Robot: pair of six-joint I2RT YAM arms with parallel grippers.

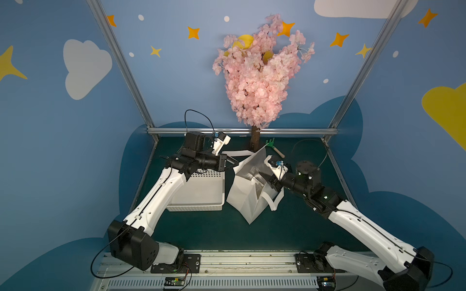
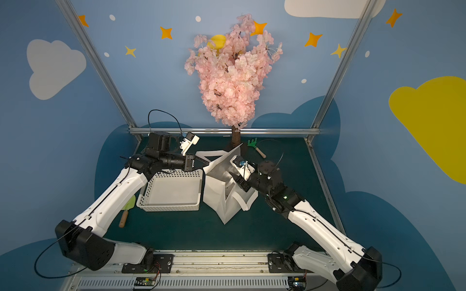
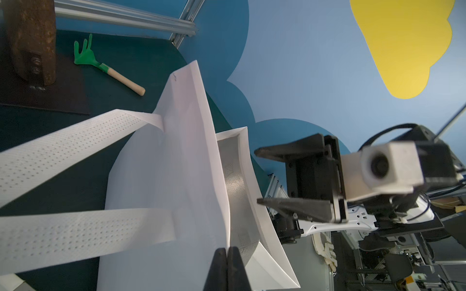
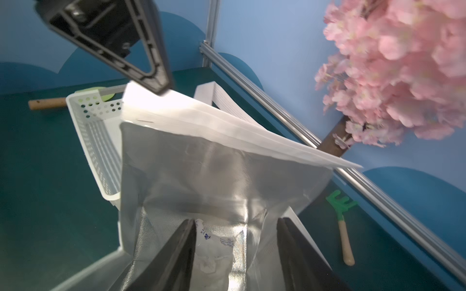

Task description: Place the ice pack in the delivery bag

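The delivery bag (image 1: 242, 191) stands upright in the middle of the table, white outside and silver-lined, its mouth spread. Deep inside, the right wrist view shows the ice pack (image 4: 211, 247), pale with small blue print, lying on the lining. My left gripper is shut on the bag's upper rim, which runs between its fingertips. Over the opening, my right gripper is open, with its fingers (image 4: 183, 252) apart and nothing gripped between them. The ice pack shows below that gap. Its lower part is cut off by the frame.
A white perforated basket (image 2: 172, 194) stands left of the bag. A green hand fork (image 2: 257, 148) lies behind, near the blossom tree (image 2: 233, 87). A wooden-handled tool (image 2: 124, 213) lies at far left. The table front is clear.
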